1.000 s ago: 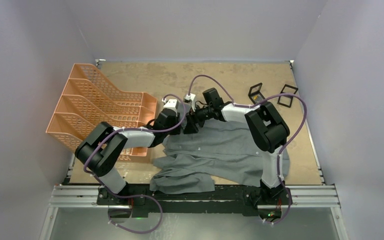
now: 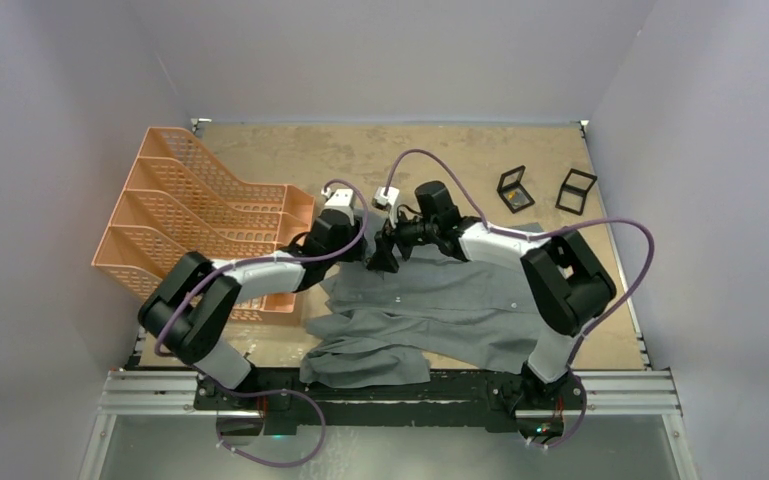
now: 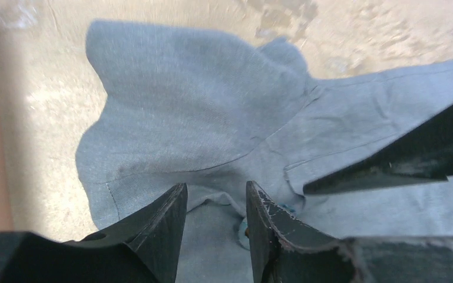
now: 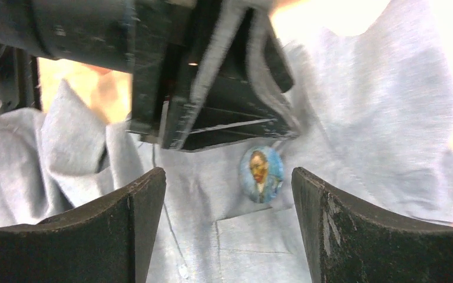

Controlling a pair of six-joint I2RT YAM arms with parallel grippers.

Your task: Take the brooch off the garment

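Note:
A round blue brooch (image 4: 261, 174) with a golden figure sits on the grey garment (image 2: 430, 290), above a pocket seam. In the left wrist view the brooch (image 3: 244, 232) is partly hidden behind a finger of my left gripper. That gripper stands part open over the cloth, with no object seen clamped between its fingertips. My right gripper is open, its fingers spread to either side of the brooch's line of sight and apart from it. In the right wrist view the left gripper's dark fingers (image 4: 235, 131) hang just beyond the brooch.
An orange divided rack (image 2: 200, 220) stands close by the left arm. At the back right lie an open black case (image 2: 515, 190) and a black frame (image 2: 575, 191). Both grippers are close together over the garment's left part. The table's back strip is otherwise clear.
My right arm has swung outward to the right, its gripper shifting slightly right. My left arm has moved a little, its gripper slightly right and toward the back.

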